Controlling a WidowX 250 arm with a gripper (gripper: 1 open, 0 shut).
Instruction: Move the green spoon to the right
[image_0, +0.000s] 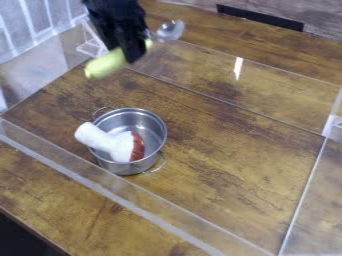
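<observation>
Near the top left, a spoon with a green handle (104, 66) and a metal bowl end (173, 30) hangs in the air. My dark gripper (134, 52) comes down from the top edge, shut around the handle's middle. Motion blur softens the arm and the fingers. Below the spoon is a metal pot, and the handle's lower end points toward the left front.
A metal pot (158, 133) stands below the spoon, with a white and red object (118, 145) leaning in it. Clear low walls (38, 70) edge the work area. The wooden table (247, 150) right of the pot is bare.
</observation>
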